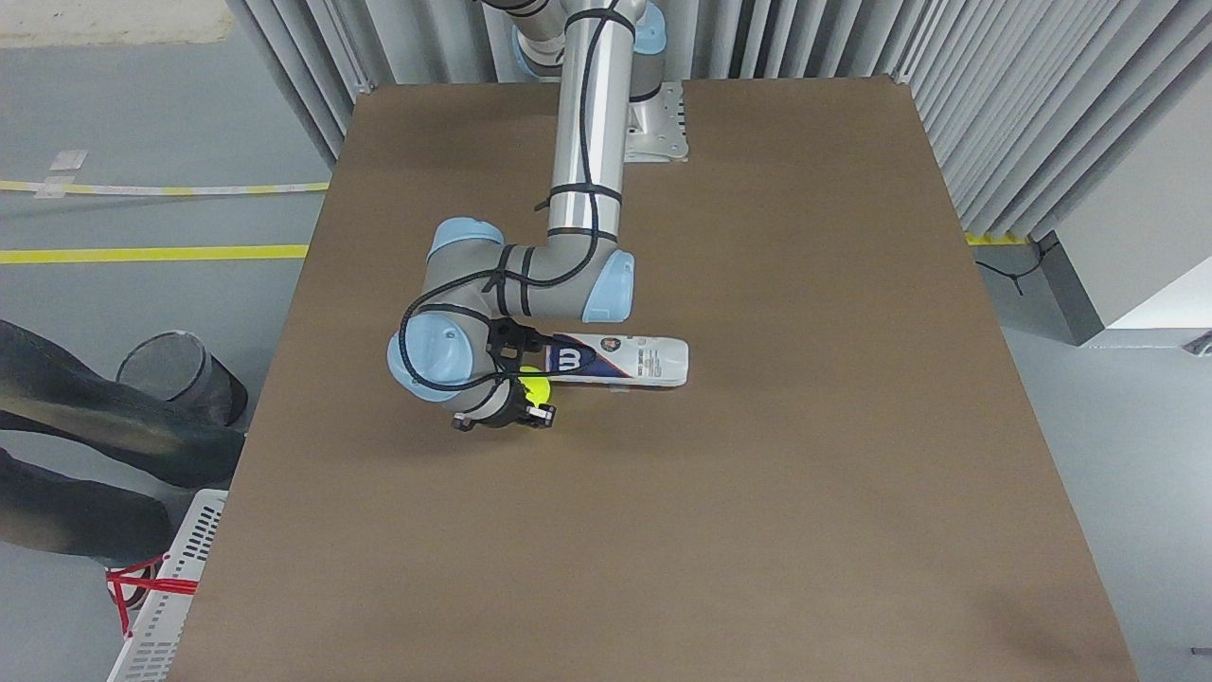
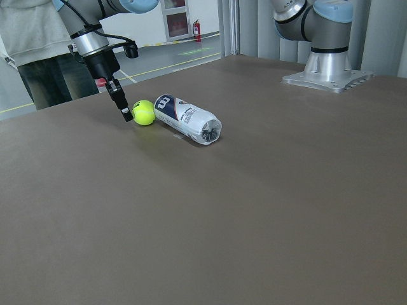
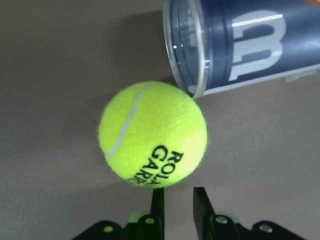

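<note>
A yellow tennis ball rests on the table, partly hidden under the arm in the front view, beside the open-rimmed end of a clear Wilson ball tube lying on its side. My gripper is low by the ball, pointing down. In the wrist view its two fingertips are a little apart at the ball's edge, one touching or nearly touching it, with nothing between them.
The brown table is otherwise bare, with wide free room right and in front. The robot base stands at the table's back. A person's legs are beside the table's left edge.
</note>
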